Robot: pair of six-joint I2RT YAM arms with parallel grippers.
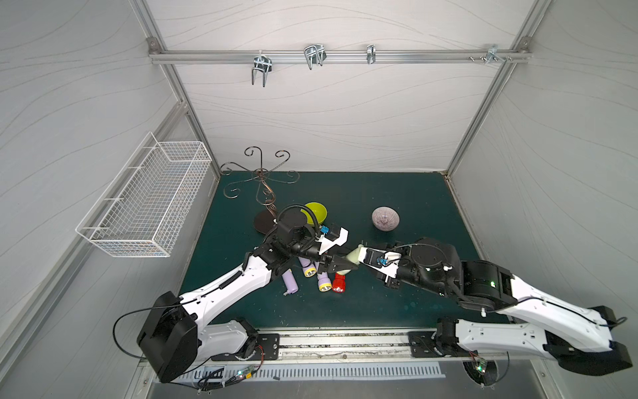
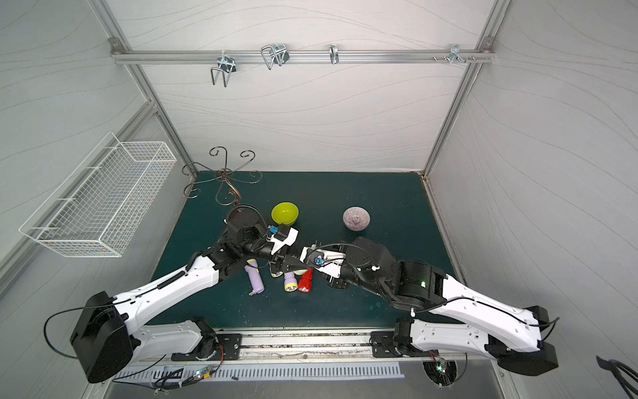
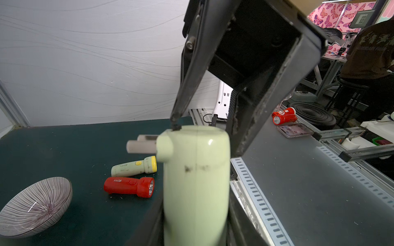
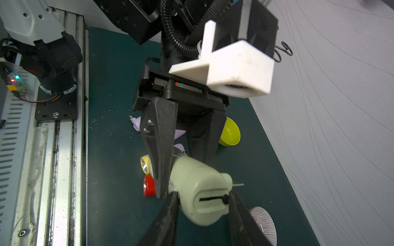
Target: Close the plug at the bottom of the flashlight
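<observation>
My left gripper is shut on the body of a pale green flashlight [image 3: 197,184], held above the table. At the flashlight's top end, a plug with metal prongs [image 3: 141,146] sticks out sideways, as the left wrist view shows. Around that end stands my right gripper, part open, its dark fingertips on either side of the slotted end face. One fingertip [image 3: 175,123] sits at the end's edge beside the plug; whether it touches the plug cannot be told. In the top left view the right gripper partly hides the flashlight's end.
Lilac flashlights [image 2: 253,278] and a red flashlight [image 2: 305,280] lie below the grippers. Another red flashlight [image 3: 127,185] and a cream one [image 3: 133,167] lie beyond. A green bowl [image 2: 284,212], striped bowl [image 2: 356,218] and metal stand [image 1: 261,174] are farther back.
</observation>
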